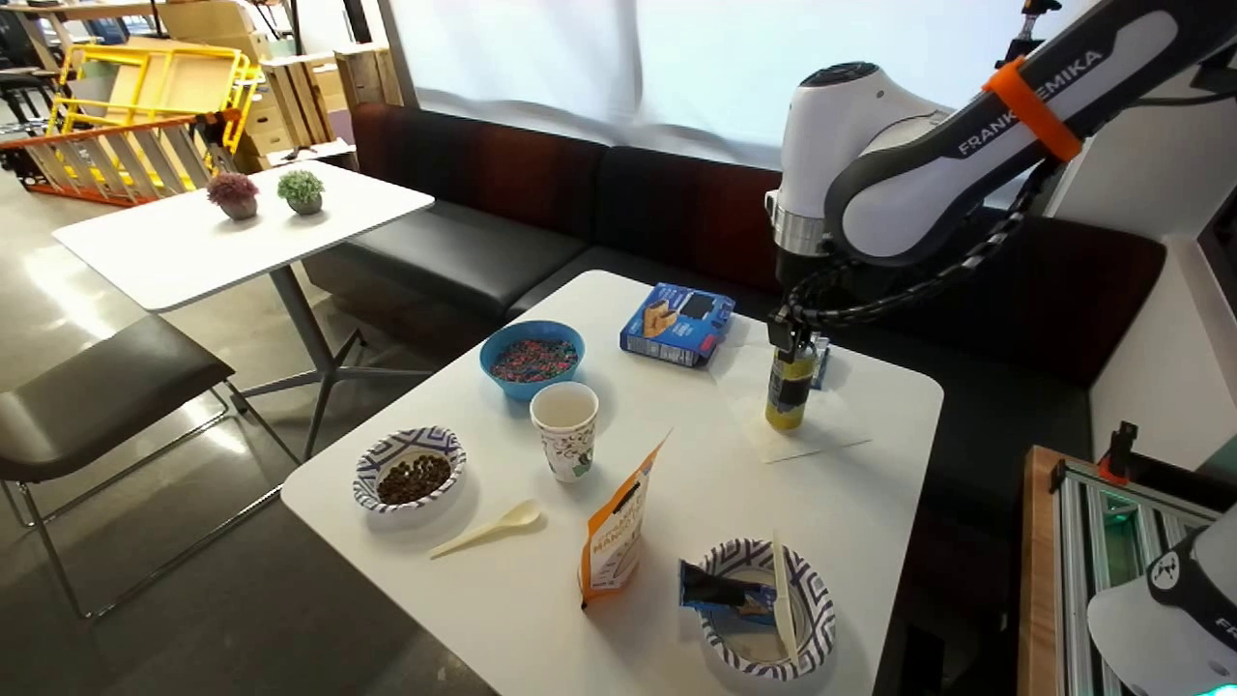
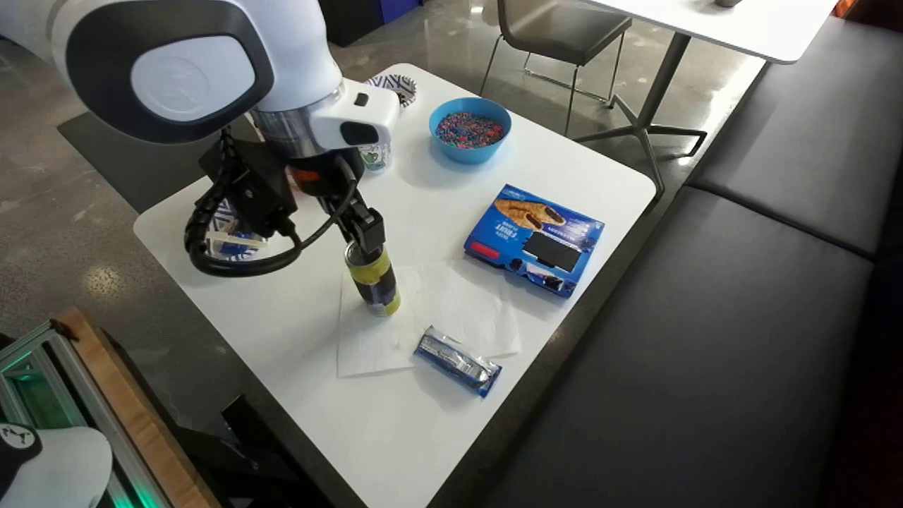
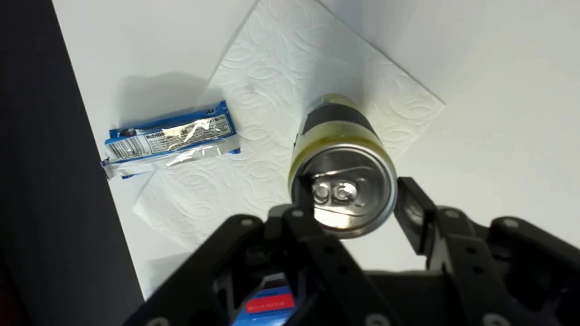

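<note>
A yellow-green can with a dark band (image 1: 788, 400) is nearly upright over a white paper napkin (image 1: 818, 439) at the far right of the table. My gripper (image 2: 366, 240) comes down from above and is shut on the can's upper end. Seen from the wrist, the can's silver lid and pull tab (image 3: 343, 193) lie between my two fingers. Whether its base rests on the napkin or hangs just over it, I cannot tell.
Beside the can lies a blue-and-silver wrapped bar (image 2: 458, 361), partly on the napkin. A blue snack box (image 2: 535, 241), a blue bowl (image 1: 532, 360), a paper cup (image 1: 565, 431) and an orange pouch (image 1: 615, 534) stand elsewhere. A patterned bowl (image 1: 815, 603) is at the near edge.
</note>
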